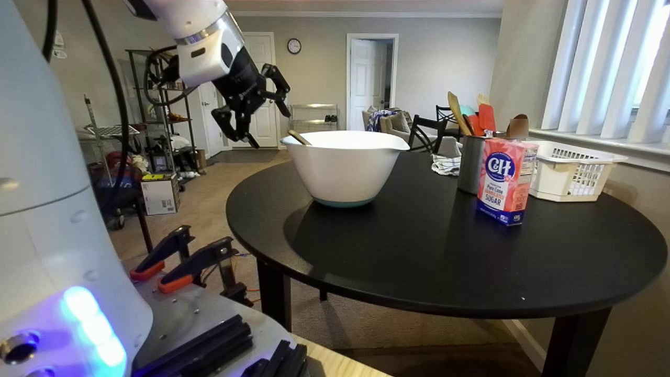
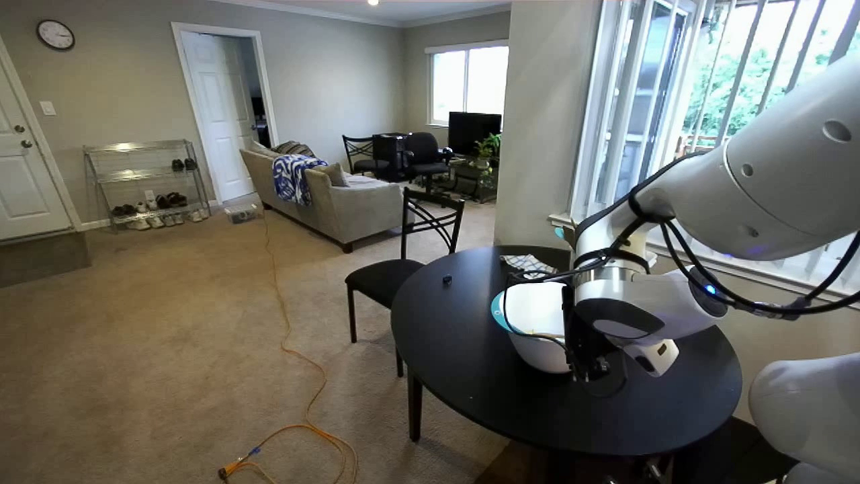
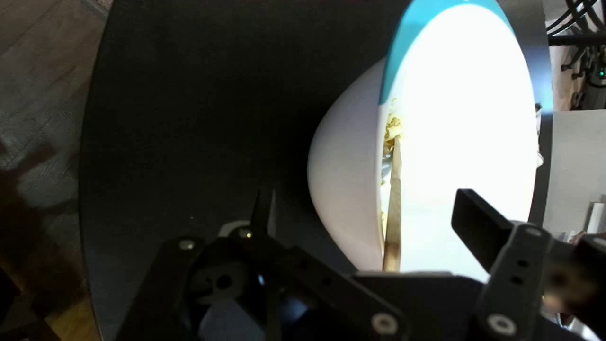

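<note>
A white mixing bowl (image 1: pixel 347 173) with a teal base stands upright on the black round table (image 1: pixel 402 264). Inside it, a wooden-handled utensil (image 3: pixel 393 210) leans against the wall, its handle end poking over the rim. Some pale yellow stuff (image 3: pixel 393 128) shows at the bowl's inner side, mostly hidden by the wall. My gripper (image 1: pixel 268 119) is open, tilted, to the left of the bowl and apart from it in exterior view 1. In the wrist view its fingers (image 3: pixel 483 230) stand wide apart, the handle lying between them in the picture but not touched.
A pink sugar carton (image 1: pixel 502 182), a metal utensil holder (image 1: pixel 471 164) and a white basket (image 1: pixel 568 173) stand at the table's right side. A folded cloth (image 1: pixel 446 164) lies further back. The table's front is clear.
</note>
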